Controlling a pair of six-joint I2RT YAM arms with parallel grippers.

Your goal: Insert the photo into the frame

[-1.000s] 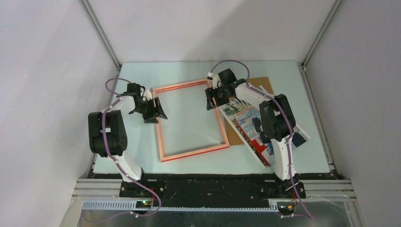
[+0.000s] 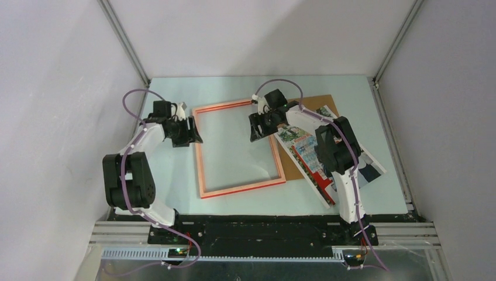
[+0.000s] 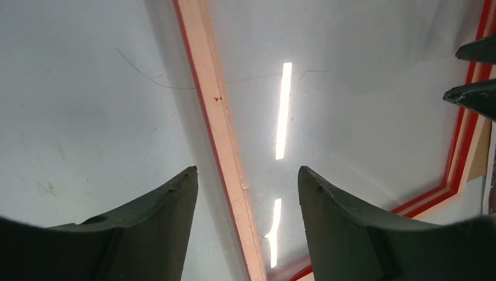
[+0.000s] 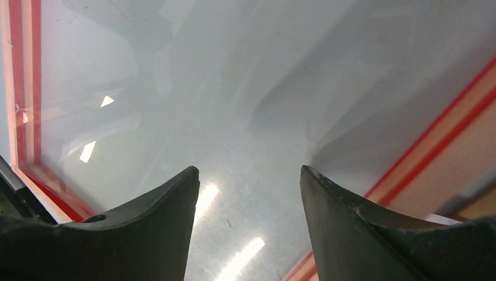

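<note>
A pale wooden frame with red lines (image 2: 240,188) lies mid-table around a clear glossy sheet (image 2: 231,149). In the top view my left gripper (image 2: 190,132) is over the frame's left side; in its wrist view that gripper is open, the frame bar (image 3: 222,134) between and below its fingers, not held. My right gripper (image 2: 256,126) hangs over the sheet by the frame's upper right side; in its wrist view (image 4: 250,174) its fingers stand apart over the sheet, holding nothing, near the frame bar (image 4: 433,143).
A brown board (image 2: 319,100) and several printed sheets (image 2: 310,161), possibly photos, lie overlapping right of the frame, partly under the right arm. Bare table shows left of the frame and along the back edge.
My left gripper has moved left and up in the top view. My right gripper has shifted slightly left. The frame has moved slightly right since about a second ago.
</note>
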